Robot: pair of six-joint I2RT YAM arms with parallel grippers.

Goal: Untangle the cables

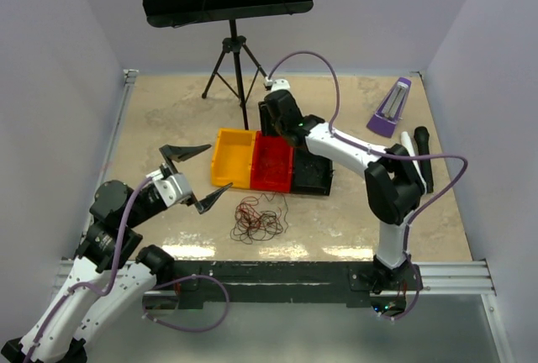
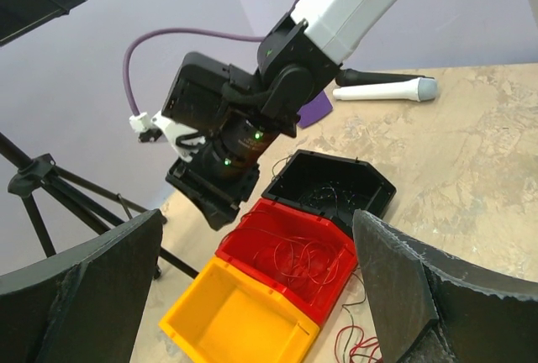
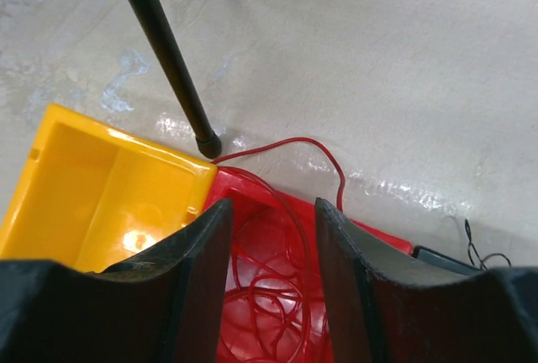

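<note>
A tangle of red and black cables (image 1: 258, 218) lies on the table in front of the bins. Red cables (image 3: 262, 296) are coiled inside the red bin (image 1: 272, 176), and one loop (image 3: 303, 139) hangs over its back rim onto the table. Thin dark strands lie in the black bin (image 2: 292, 180). My right gripper is part open above the red bin's back edge; no cable shows gripped between its fingers. Off to the left of the bins, my left gripper (image 1: 216, 176) stands wide open and empty.
The yellow bin (image 1: 232, 158) adjoins the red one. A music stand's tripod (image 1: 238, 69) rises behind, one foot near the bins. Purple holder (image 1: 389, 106), white microphone (image 1: 410, 152) and black microphone (image 1: 423, 159) lie right. Open table remains front right.
</note>
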